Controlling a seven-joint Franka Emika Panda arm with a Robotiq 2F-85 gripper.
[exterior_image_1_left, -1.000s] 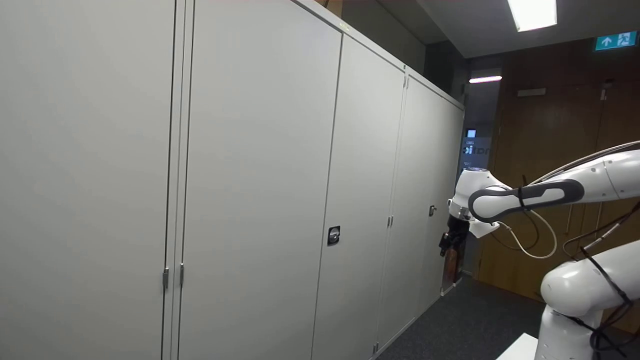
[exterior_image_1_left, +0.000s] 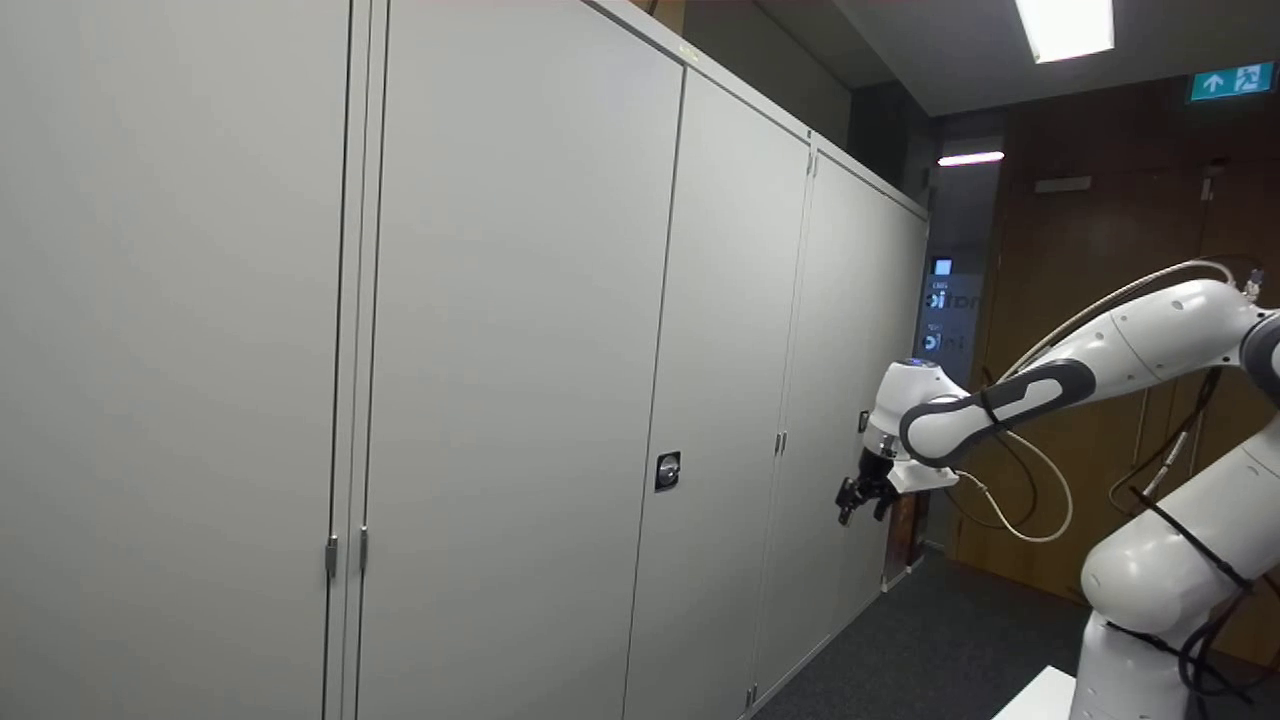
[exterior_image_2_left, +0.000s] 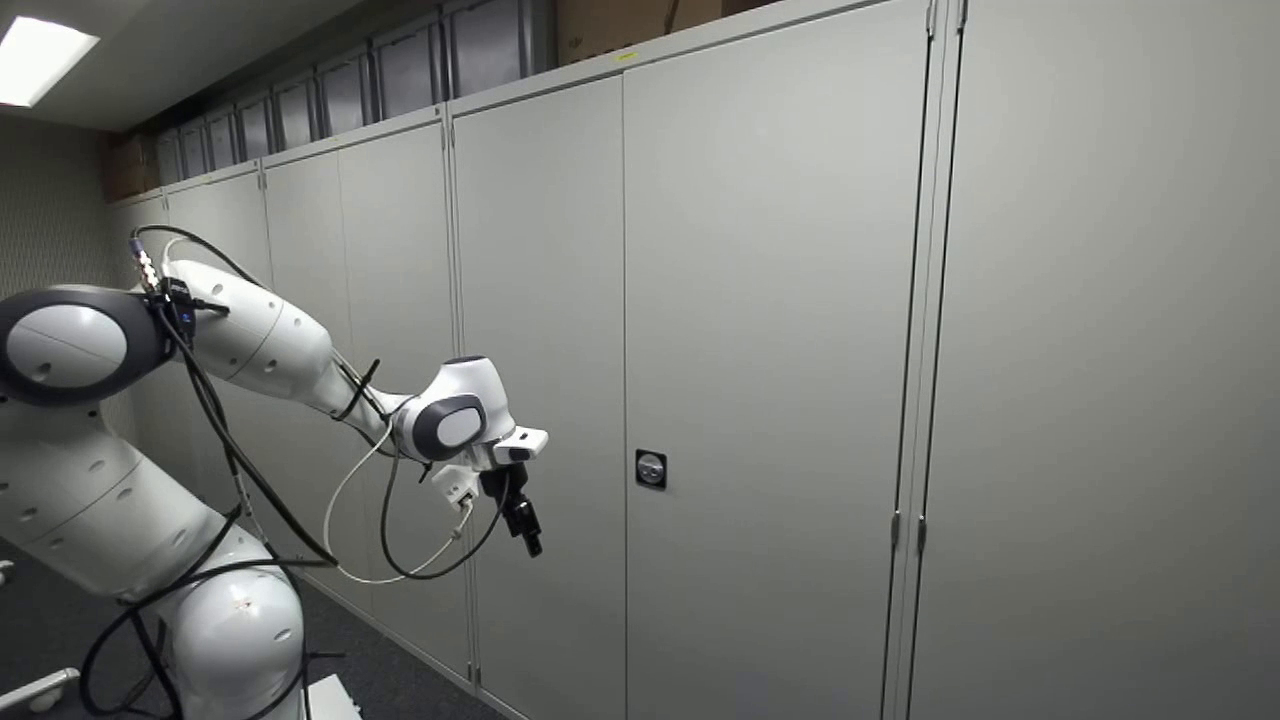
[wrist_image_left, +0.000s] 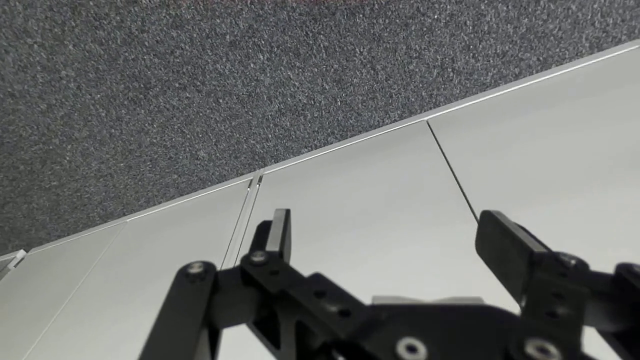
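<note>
Tall grey cabinet doors (exterior_image_1_left: 516, 360) fill most of both exterior views, all closed. A round metal handle in a black plate (exterior_image_1_left: 668, 470) sits beside the seam between two doors; the second exterior view shows the same kind of handle (exterior_image_2_left: 650, 468). My gripper is open, its two black fingers wide apart and nothing between them. It points downward in front of the cabinets, apart from the handle and off to the robot's side of it in the second exterior view. In the wrist view, the cabinet fronts and the floor show beyond the fingers; no handle appears there.
Dark carpet (wrist_image_left: 240, 72) runs along the cabinet base, clear of objects in the wrist view. Another handle (exterior_image_1_left: 863, 421) is on a farther cabinet, close behind the arm. Loose cables (exterior_image_2_left: 414, 576) hang from the arm. Grey bins (exterior_image_2_left: 408, 72) stand on the cabinets.
In the first exterior view, my arm and gripper have moved left and slightly down, reaching farther out from the base. The doors and handles look the same.
</note>
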